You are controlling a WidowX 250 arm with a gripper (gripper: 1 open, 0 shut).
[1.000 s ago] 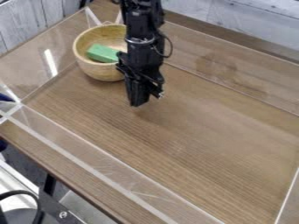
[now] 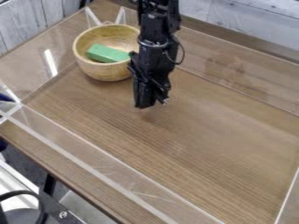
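A black robot arm reaches down from the top centre to my gripper (image 2: 151, 94), which is low over the wooden table (image 2: 176, 166), just right of a tan bowl (image 2: 93, 39). The gripper looks shut, with nothing visible between its dark fingers, though they are small to make out. A green block (image 2: 107, 53) lies inside the bowl.
The table is clear to the right of and in front of the gripper. Clear tape runs along its left part, and dark cables hang beyond the lower left edge. A white panelled wall stands at the back.
My gripper has moved slightly, staying beside the bowl, and the arm's pose has shifted a little. The bowl and green block appear in about the same place.
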